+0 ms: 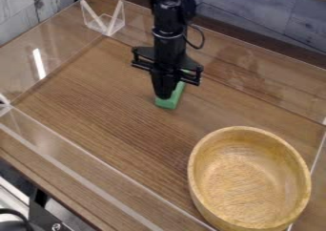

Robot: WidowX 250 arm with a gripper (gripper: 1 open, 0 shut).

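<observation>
My black gripper [163, 86] hangs from the top centre of the camera view, its tips low over a small green object [171, 100] on the wooden table [90, 130]. The gripper looks shut; whether anything is between its tips is hidden at this size, and part of the green object is behind it.
A large beige bowl [249, 185] fills the lower right. The left and middle of the table are mostly clear, but a clear, white-edged holder stands at the back left and the green object lies near the middle. The table has a dark edge at the lower left, and pale walls stand along the back.
</observation>
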